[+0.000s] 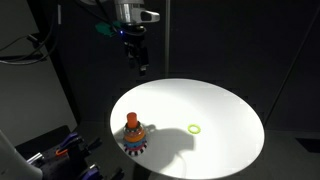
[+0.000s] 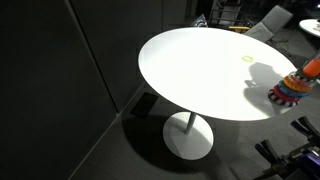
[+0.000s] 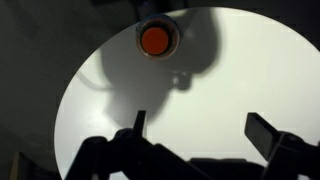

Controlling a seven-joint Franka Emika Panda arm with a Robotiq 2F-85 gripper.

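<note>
On the white round table stands a stack of coloured rings (image 1: 134, 136) with an orange top, near the table's left edge in exterior view 1. The same stack shows at the right edge of exterior view 2, and from above its orange top (image 3: 155, 40) appears near the upper middle of the wrist view. A yellow-green ring (image 1: 194, 129) lies flat on the table, apart from the stack. My gripper is open, its fingers wide apart with only bare tabletop seen between them. It hangs high above the table, well clear of the stack.
The round white table (image 2: 195, 60) is bare apart from the stack and the loose ring. A single central leg on a round base (image 2: 187, 137) supports it. Dark panels stand behind.
</note>
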